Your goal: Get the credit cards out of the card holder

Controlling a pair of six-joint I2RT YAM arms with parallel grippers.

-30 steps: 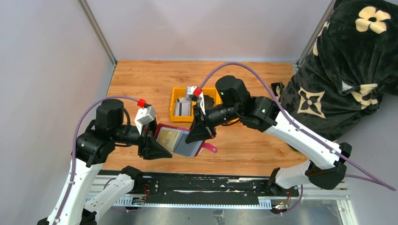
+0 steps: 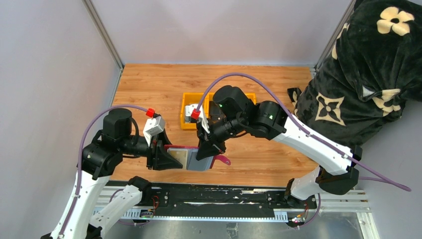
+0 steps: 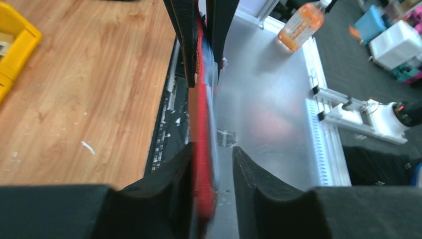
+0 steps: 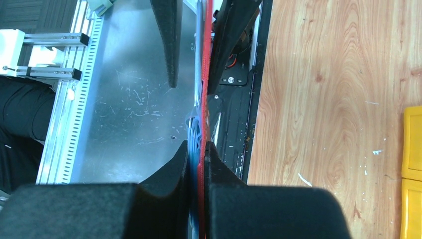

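Observation:
The red card holder [image 2: 219, 160] with clear sleeves stands on edge between my grippers, a tan card [image 2: 176, 157] visible in the top view. My right gripper [image 2: 203, 152] is shut on the holder; in the right wrist view its red edge [image 4: 204, 129] runs up between the fingers. My left gripper [image 2: 169, 160] is at the holder's left end, its fingers part open around it; in the left wrist view the red edge [image 3: 201, 114] lies between them.
A yellow tray [image 2: 187, 114] with items sits behind the grippers on the wooden board [image 2: 144, 84]. A dark plush cushion [image 2: 363, 74] fills the right side. The board's front edge lies just below the grippers.
My right gripper has moved slightly left and down with the holder, which now lies more level in the top view. The left gripper has barely moved.

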